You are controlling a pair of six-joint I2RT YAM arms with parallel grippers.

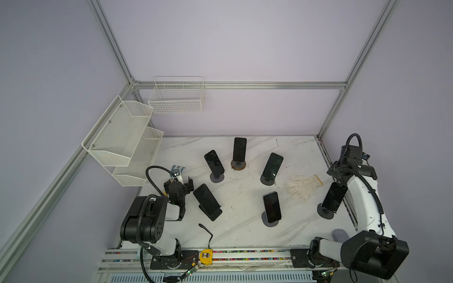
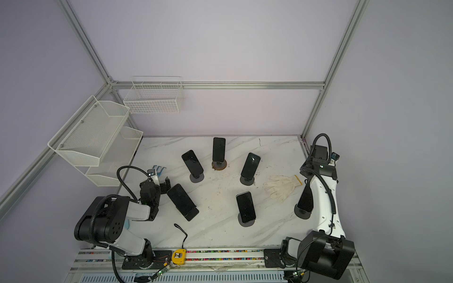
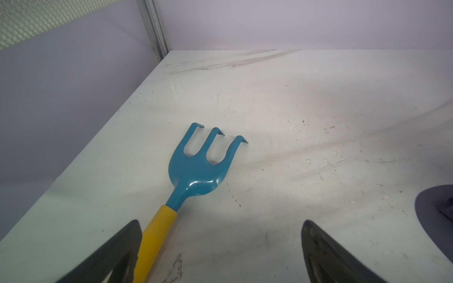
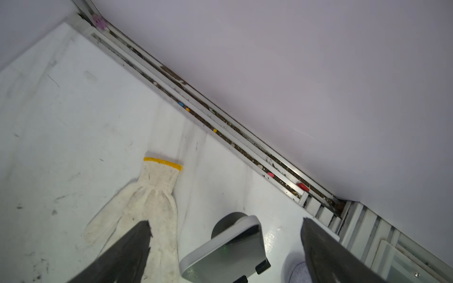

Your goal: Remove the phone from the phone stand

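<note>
At the far right of the top left view, a dark phone [image 1: 335, 196] leans on a stand with a round grey base [image 1: 325, 211]. My right gripper is open above this phone, holding nothing; its wrist view shows the phone [image 4: 232, 257] at an angle, low between the fingers. Several more phones rest on stands, among them a phone [image 1: 271, 206] at front centre, a phone [image 1: 272, 166] behind it and a phone [image 1: 206, 199] on the left. My left gripper stands open and empty at the table's left side.
A blue garden fork [image 3: 195, 172] with a yellow handle lies by the left gripper. A white glove [image 1: 303, 187] lies left of the right phone. A yellow tape measure [image 1: 206, 256] sits at the front edge. White wire baskets [image 1: 123, 136] hang at left.
</note>
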